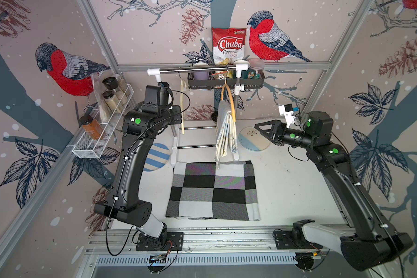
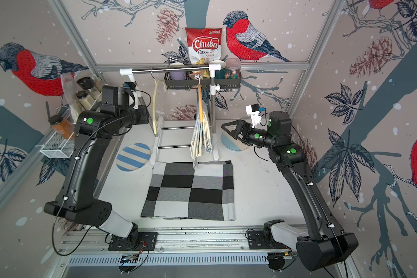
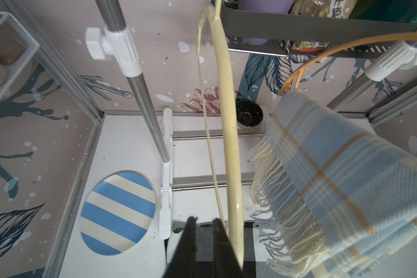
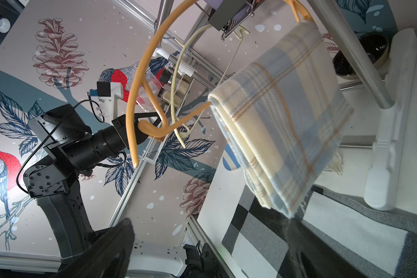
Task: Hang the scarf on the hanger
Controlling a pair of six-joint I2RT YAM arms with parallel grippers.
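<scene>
The pale blue plaid scarf (image 3: 331,185) (image 4: 278,115) hangs folded over an orange hanger (image 1: 233,104) on the rail; a cream hanger (image 3: 229,139) hangs left of it. My left gripper is by the cream hanger at the rail's left end, blurred in its wrist view and partly hidden by its housing in the top views; how far its fingers stand apart is unclear. My right gripper (image 2: 231,128) stands open to the right of the scarf, apart from it, with nothing between its fingers.
A checkered mat (image 1: 213,190) lies in front of the rack. Striped plates (image 2: 132,156) lie beside the rack's feet. A wire shelf with jars (image 1: 89,153) is on the left wall; a basket with snacks (image 1: 203,84) is behind the rail. The right of the table is clear.
</scene>
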